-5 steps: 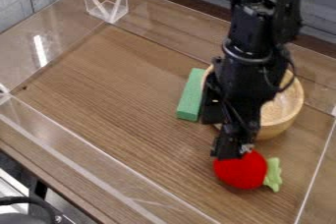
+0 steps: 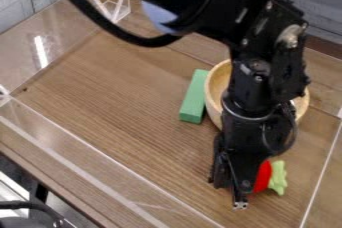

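Observation:
The black robot arm reaches down from the top, its gripper point(image 2: 238, 178) low over a red object point(image 2: 263, 175) with a light green top point(image 2: 278, 176), on the wooden table at lower right. The gripper hides most of the red object; whether it holds it cannot be told. Behind the arm is a tan bowl point(image 2: 294, 104), partly hidden.
A green block point(image 2: 194, 96) lies left of the bowl. The left and middle of the wooden table point(image 2: 107, 112) are clear. A dark cable crosses the lower left corner.
The gripper has come down and toward the viewer onto the red object, now covering more of it.

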